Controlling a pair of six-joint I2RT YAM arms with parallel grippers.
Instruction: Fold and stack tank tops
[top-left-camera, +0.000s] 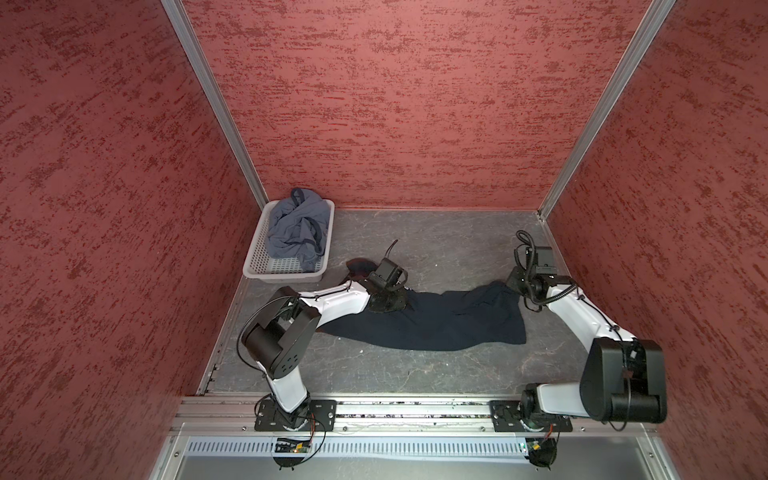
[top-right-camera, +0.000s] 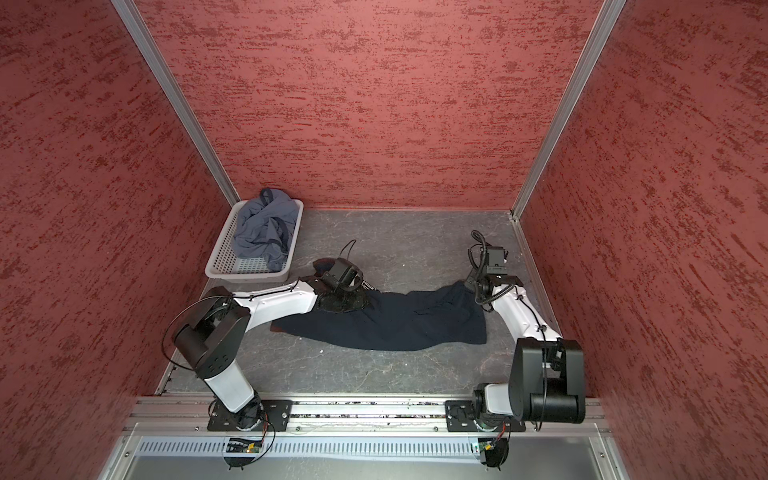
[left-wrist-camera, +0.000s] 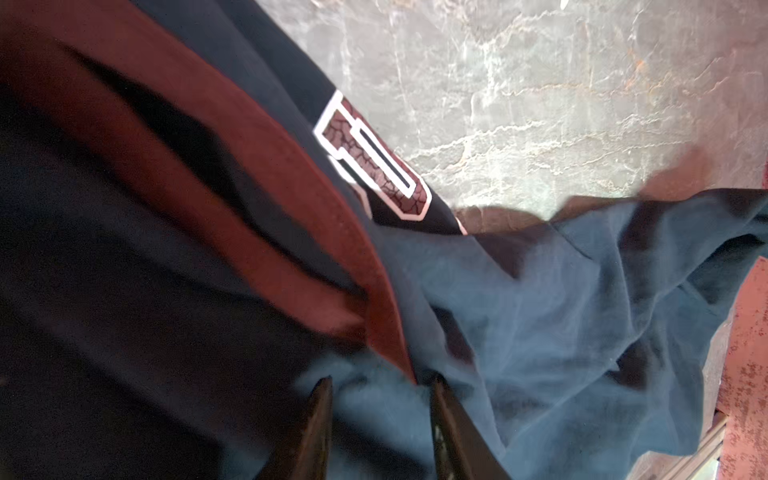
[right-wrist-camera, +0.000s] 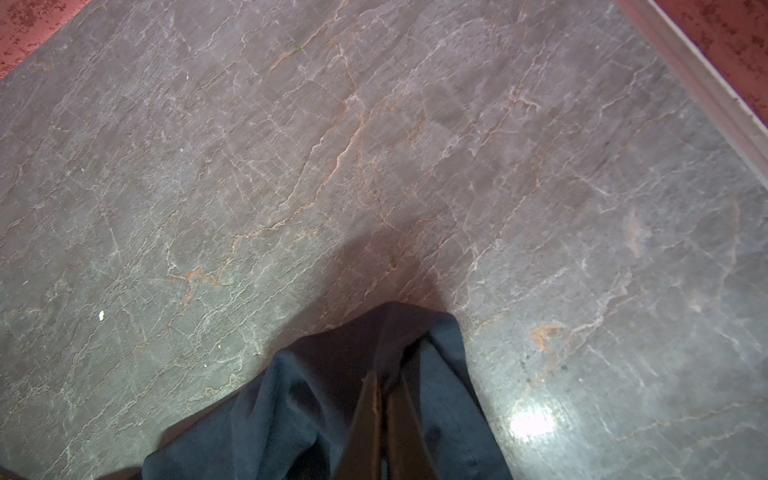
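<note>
A dark navy tank top (top-left-camera: 448, 328) lies stretched sideways across the table. In the left wrist view its red-edged trim (left-wrist-camera: 320, 216) and a patterned print (left-wrist-camera: 376, 160) show. My left gripper is over the left part of the cloth, its fingers parted, with a red-trimmed corner near the fingertips and no cloth visibly pinched. At the top right corner of the garment, my right gripper is shut, and the navy fabric (right-wrist-camera: 352, 344) gathers in folds at its fingertips. The left arm hides part of the garment in both top views.
A white perforated basket (top-left-camera: 257, 260) with grey-blue cloth (top-left-camera: 297, 228) stands at the back left, close to the left arm. Bare grey table (top-left-camera: 456, 248) lies behind the garment and in front of it. Red walls enclose the sides and back.
</note>
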